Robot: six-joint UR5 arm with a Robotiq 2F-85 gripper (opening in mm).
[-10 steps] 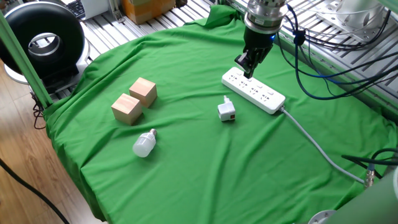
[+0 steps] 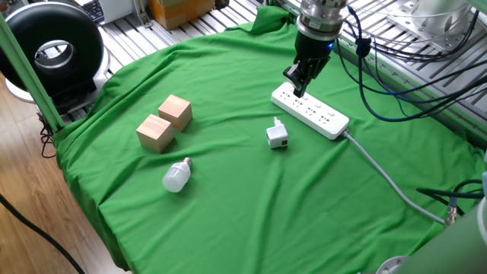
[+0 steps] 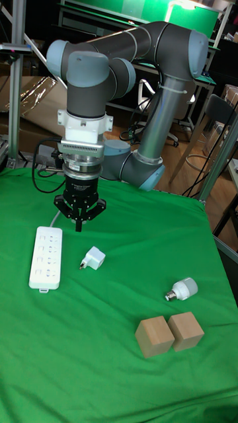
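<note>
Over the far end of the white power strip (image 2: 310, 111) hangs my black gripper (image 2: 297, 84), pointing down in exterior view 1. Exterior view 3 shows the gripper (image 3: 79, 223) above the cloth, right of the strip (image 3: 45, 257). Its fingertips are small and dark, and stand close together. No object shows in its grasp. A white plug adapter (image 2: 278, 135) lies apart from the strip, its prongs towards the strip's side in exterior view 1. A white light bulb (image 2: 176, 176) rests on its side near two wooden blocks (image 2: 155, 134).
Green cloth (image 2: 228, 221) covers the table, with wide free room around the adapter and at the front. The strip's grey cord (image 2: 392, 181) runs to the right edge. Dark cables (image 2: 361, 84) hang beside the arm.
My gripper has moved slightly left and down in exterior view 1 over the last second. The strip, adapter, bulb and blocks have stayed in place.
</note>
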